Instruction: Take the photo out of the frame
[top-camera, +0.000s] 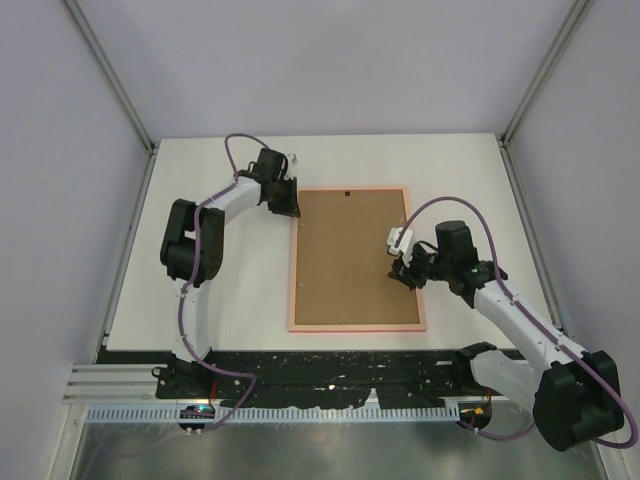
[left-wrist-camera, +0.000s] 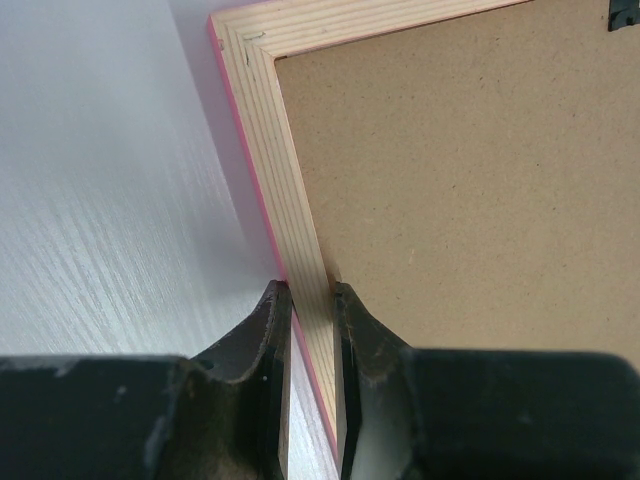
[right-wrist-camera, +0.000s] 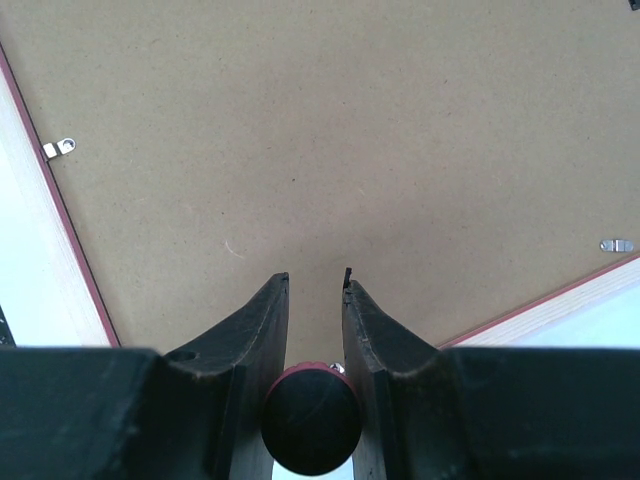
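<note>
The picture frame lies face down, its brown backing board still seated inside the wooden border; any photo beneath is hidden. On the frame's left bar, near the back corner, my left gripper is shut with one finger on each side of the wood. My right gripper is shut on a tool whose dark round end, rimmed in red, faces the wrist camera. It stands over the frame's right edge, where a metal clip peeks out beside the tool. The tool's contact with the clip is hidden.
Other metal clips sit along the edges, one on the front edge and another on the right edge. A black hanger marks the back edge. White table around the frame is clear.
</note>
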